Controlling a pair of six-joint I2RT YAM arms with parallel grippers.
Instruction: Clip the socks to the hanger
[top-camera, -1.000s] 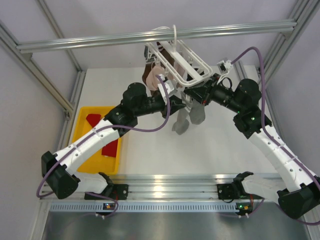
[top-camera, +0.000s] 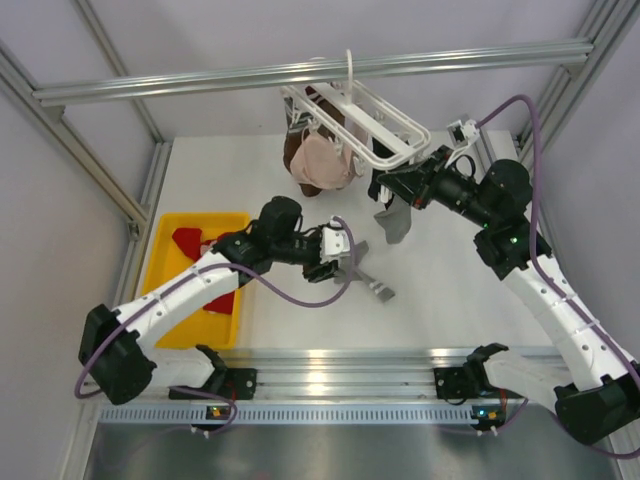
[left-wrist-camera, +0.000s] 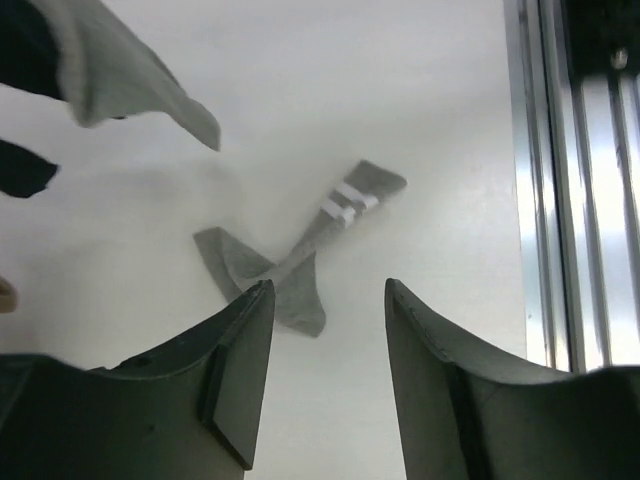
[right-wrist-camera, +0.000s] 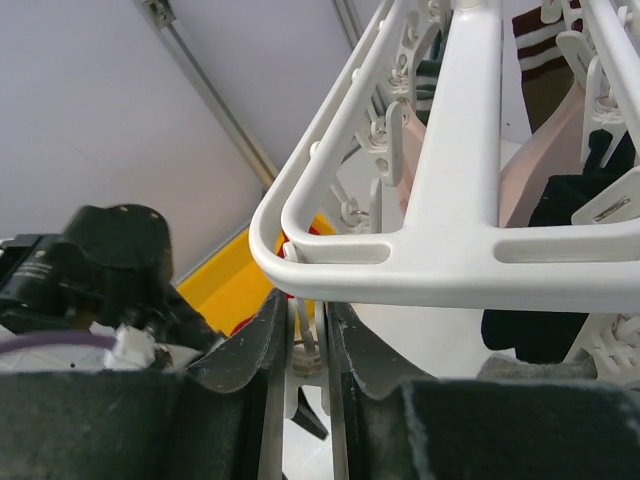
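Note:
The white hanger (top-camera: 368, 125) hangs from the rail with pink, brown, black and grey socks on its clips. My right gripper is shut on a clip at the hanger's near corner, seen in the right wrist view. My left gripper stands open, low over the white board, pointing at a grey sock (left-wrist-camera: 300, 298) with white stripes lying flat there. In the left wrist view another grey sock (left-wrist-camera: 140, 90) hangs at top left.
A yellow tray (top-camera: 160, 270) with red socks is at the left, under my left arm. The aluminium rail (top-camera: 200, 82) spans overhead. The board's front middle is clear apart from the lying sock.
My left gripper was at the hanger's corner beside grey fabric, and has since moved down and away. A grey sock now lies on the board. The right gripper stays on the clip.

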